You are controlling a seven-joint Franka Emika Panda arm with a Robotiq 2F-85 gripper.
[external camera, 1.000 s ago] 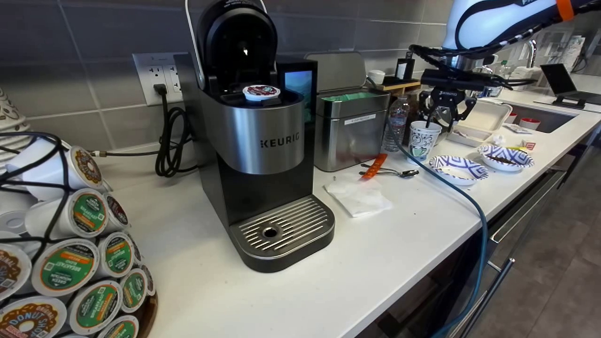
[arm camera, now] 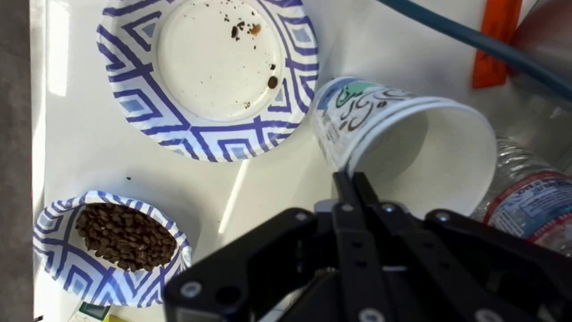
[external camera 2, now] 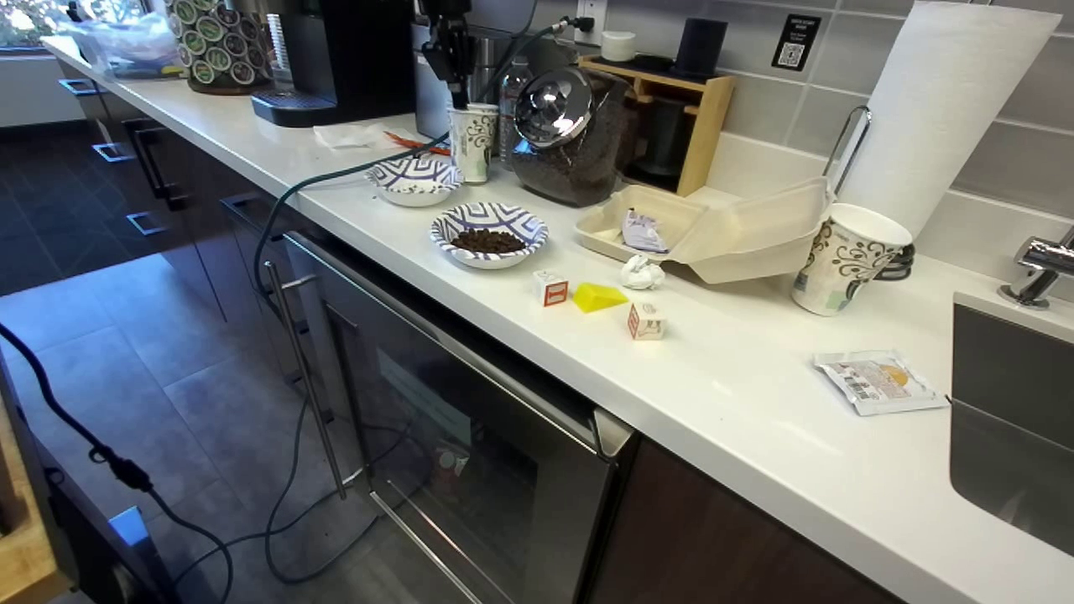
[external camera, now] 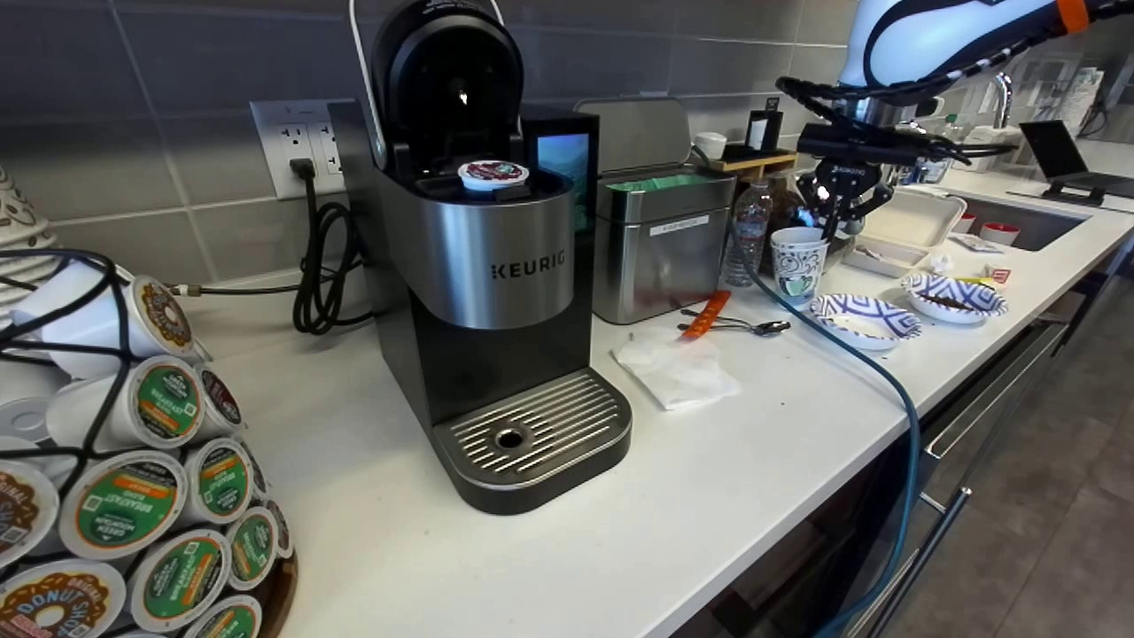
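A patterned paper cup (external camera: 798, 266) stands upright on the counter beside the steel bin. In the wrist view the cup (arm camera: 343, 120) shows a double rim, as if two cups are nested, and the inside that shows looks empty. My gripper points down at the near rim, its fingers shut with the thin rim running in between the tips. One finger lies outside the wall and the other inside. From the other side, the gripper (external camera 2: 460, 101) reaches the top of the cup (external camera 2: 473, 151), which still rests on the counter.
Close by are a bowl with crumbs (arm camera: 214, 137), a bowl of coffee beans (arm camera: 126, 236) and a water bottle (arm camera: 536, 204). A blue hose (external camera: 850, 346) crosses in front of the cup. The coffee maker (external camera: 478, 266) stands beyond the bin; open counter lies before it.
The gripper's fingers, spread apart at the cup a second ago, have closed together at its rim. The arm has shifted slightly; the cup stands in nearly the same place.
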